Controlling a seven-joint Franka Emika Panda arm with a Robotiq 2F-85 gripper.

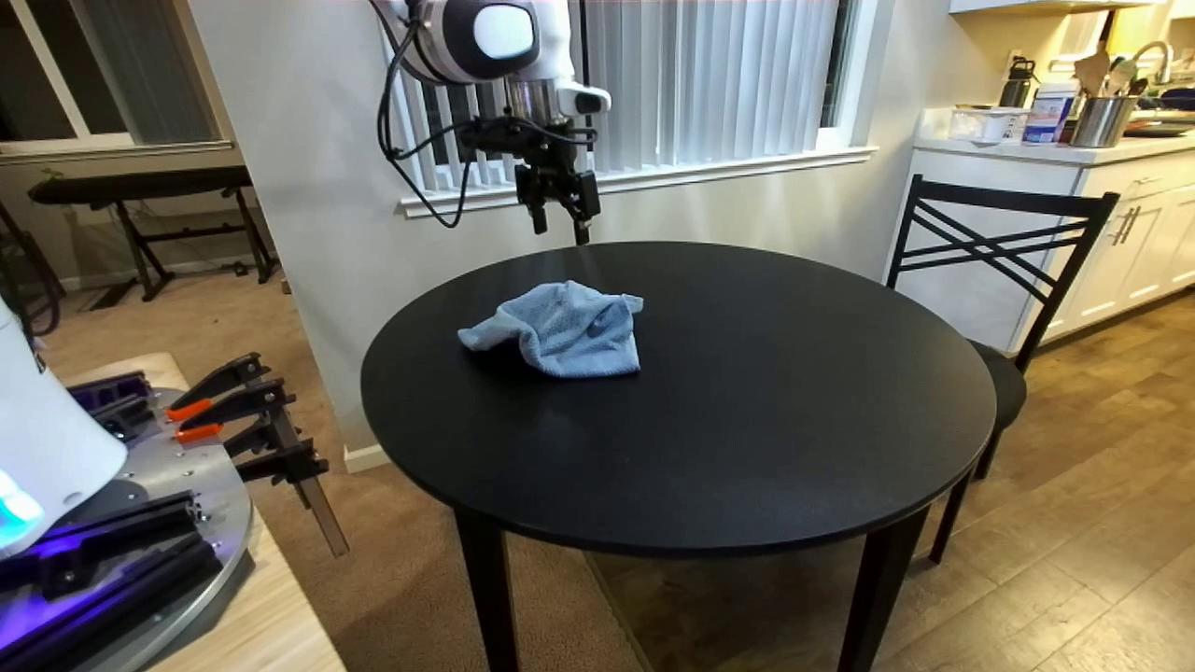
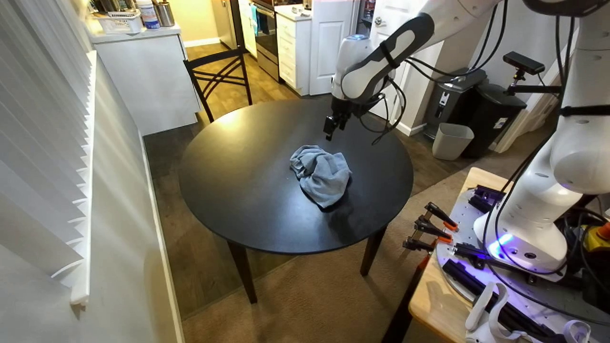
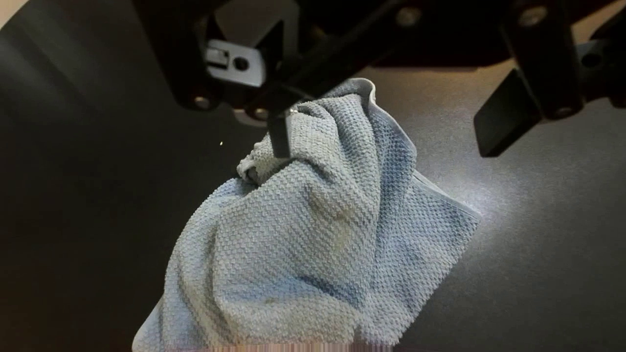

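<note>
A crumpled light-blue cloth (image 1: 577,330) lies on the left part of the round black table. My gripper (image 1: 562,228) hangs in the air above the cloth, pointing down, with a clear gap between them. From the other side, exterior view 2 has the gripper (image 2: 333,131) above the table behind the cloth (image 2: 321,174). In the wrist view the fingers stand wide apart and hold nothing, and the cloth (image 3: 305,234) spreads below them, its folded top partly hidden behind the left finger (image 3: 279,135). The right finger (image 3: 504,117) is over bare table.
Apart from the cloth, the tabletop is clear. A black chair (image 1: 997,252) stands at its far right side in exterior view 1. The window blinds (image 1: 717,84) and wall are behind the table. Clamps (image 1: 263,420) jut from the robot's stand.
</note>
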